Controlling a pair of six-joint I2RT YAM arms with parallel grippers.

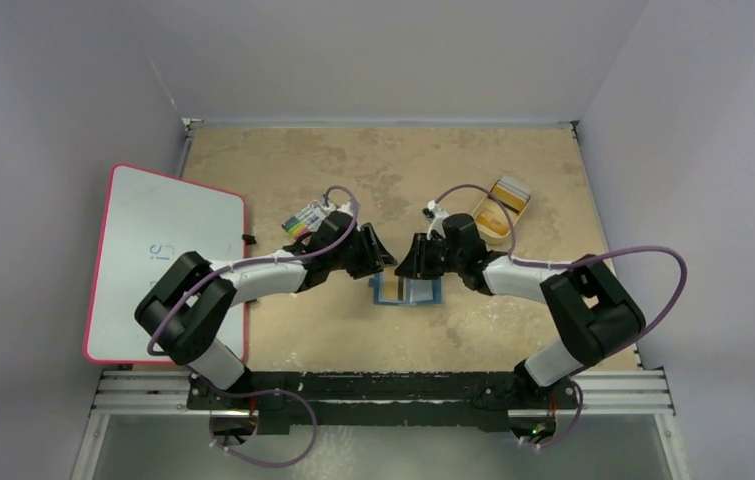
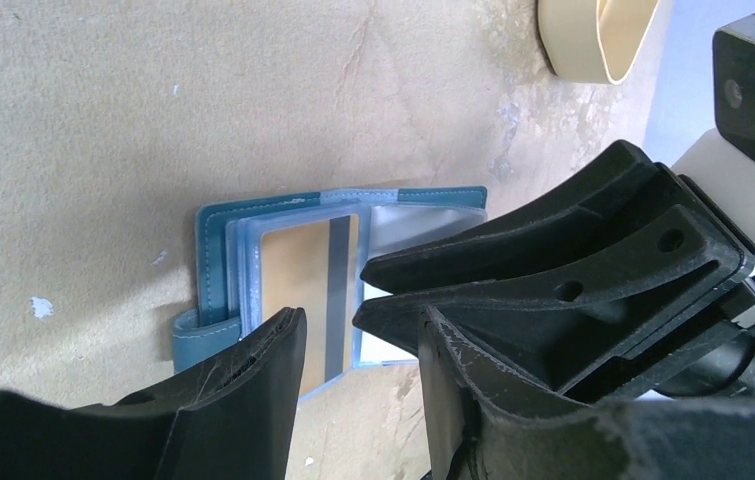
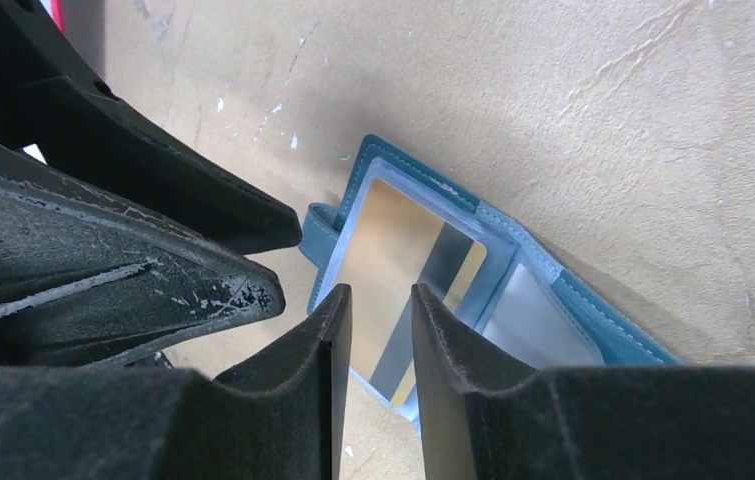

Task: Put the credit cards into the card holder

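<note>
The blue card holder [image 1: 408, 303] lies spread on the table beneath both gripper tips. In the left wrist view, a tan card [image 2: 288, 265] with a dark stripe sits in the left clear pocket of the holder [image 2: 215, 260]; a white surface shows in the other half. My left gripper is open above the holder's near side, nothing between its fingers. Close by, my right gripper stands part open over the tan card [image 3: 388, 240], its fingers apart and empty. Several coloured cards [image 1: 303, 218] lie by the left arm, partly hidden.
At the back right stands a cream tray [image 1: 493, 238] with tan and silvery things in it. A whiteboard [image 1: 168, 270] with a red edge covers the left side. Table at the back middle and front is clear. The two grippers nearly meet over the holder.
</note>
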